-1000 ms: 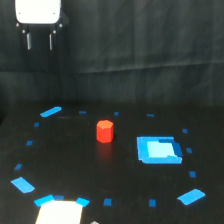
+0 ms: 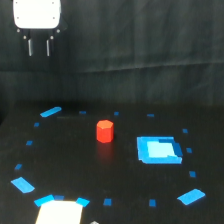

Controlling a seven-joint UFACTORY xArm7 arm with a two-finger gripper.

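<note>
A small red block (image 2: 105, 131), with a many-sided top, stands on the dark table left of the middle. To its right lies a blue square frame (image 2: 144, 156) around a white patch (image 2: 160, 150); nothing rests on the patch. My gripper (image 2: 39, 47) hangs high at the upper left, well away from both, its two thin fingers apart. No object shows between them.
Strips of blue tape (image 2: 191, 197) and several small blue marks dot the dark table. A pale, bright object (image 2: 60, 213) is cut off by the lower edge. Around the red block the surface is clear. Black curtain hangs behind.
My gripper sits slightly lower in the view, and its fingers look somewhat closer together. The red block and the blue frame have stayed where they were.
</note>
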